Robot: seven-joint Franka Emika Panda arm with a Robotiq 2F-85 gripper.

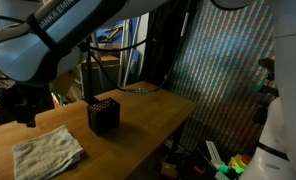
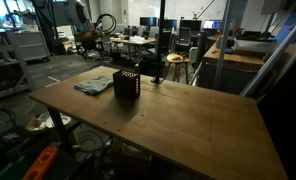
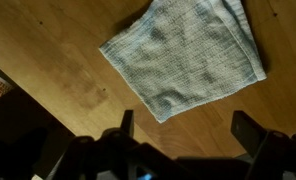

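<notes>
A light grey cloth (image 1: 47, 153) lies flat, a little creased, on the wooden table; exterior view 2 has the same cloth (image 2: 93, 86) near the far left corner. Seen from the wrist, the cloth (image 3: 188, 58) fills the upper middle, one corner pointing down between the fingers. My gripper is open, its dark fingertips wide apart with cloth and bare wood visible between them. In exterior view 1 the gripper (image 1: 26, 108) hangs above the table, behind the cloth and apart from it.
A black perforated box (image 1: 104, 116) stands upright right of the cloth, close to it, and shows as the box (image 2: 127, 85) in exterior view 2. The table (image 2: 208, 125) is bare across its right half. Dark space lies past the table edge at the wrist view's lower left.
</notes>
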